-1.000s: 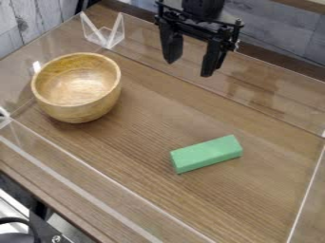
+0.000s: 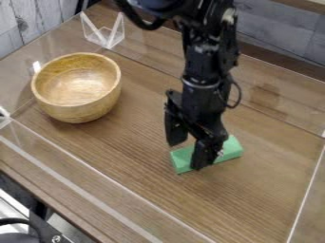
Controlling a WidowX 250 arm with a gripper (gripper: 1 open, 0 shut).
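Note:
The black arm reaches down from the top centre to the middle right of the wooden table, its gripper (image 2: 191, 142) over a green block (image 2: 225, 148). The fingers stand open and straddle the block, partly hiding it; whether they touch it cannot be told.
A large tan bowl (image 2: 76, 81) sits on the left side of the table (image 2: 114, 180). A small white object stands at the back left. The front and right of the tabletop are otherwise clear. Dark cables lie at the lower left edge.
The arm has come down from high at the back of the table to the green block. The block and bowl look to be in the same places.

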